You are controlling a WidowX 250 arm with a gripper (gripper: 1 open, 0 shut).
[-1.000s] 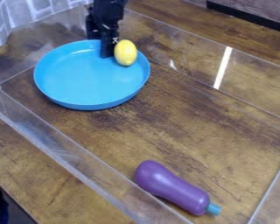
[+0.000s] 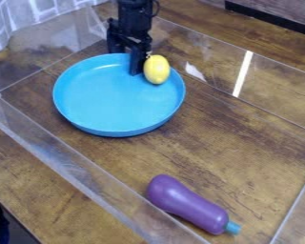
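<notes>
A round blue tray [image 2: 111,100] lies on the wooden table in the upper left of the camera view. At its back right edge sits a yellow egg-shaped object [image 2: 156,70]. The black gripper [image 2: 127,57] reaches down from the top to the tray's back rim, just left of the yellow object; its fingertips are dark and partly hidden, apparently open and not around that object.
A purple eggplant-like object [image 2: 187,202] with a teal tip lies at the lower front. Clear plastic edges run along the left and right. The middle and right of the wooden table [image 2: 225,129] are bare.
The blue tray has moved toward the front and right by a short way, with the yellow object and the gripper moving along similarly. The purple object has not moved.
</notes>
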